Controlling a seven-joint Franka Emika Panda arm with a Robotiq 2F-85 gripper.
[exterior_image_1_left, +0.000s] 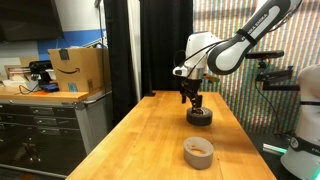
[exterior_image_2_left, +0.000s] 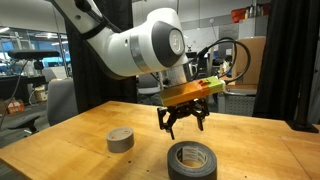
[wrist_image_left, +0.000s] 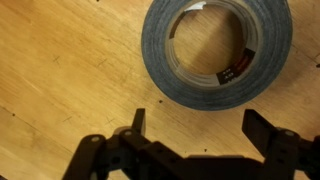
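A dark grey roll of tape (exterior_image_1_left: 199, 117) lies flat toward the right side of the wooden table. My gripper (exterior_image_1_left: 191, 101) is above it, pointing down, fingers open and empty. In exterior view 2 the roll (exterior_image_2_left: 194, 176) sits below the gripper (exterior_image_2_left: 187, 131), with clear air between them. The wrist view has the dark roll (wrist_image_left: 160, 58) at the upper part, cut off by the top edge; the gripper spreads its two fingers below the ring's near edge. A paler tape roll (exterior_image_1_left: 198, 157) lies flat, nearer to the exterior view 1 camera.
Bare wooden tabletop (exterior_image_1_left: 140, 140) stretches left of both rolls. A cardboard box (exterior_image_1_left: 79, 70) stands on a separate cabinet (exterior_image_1_left: 45, 130) behind. Black curtains (exterior_image_1_left: 165, 50) hang beyond the table.
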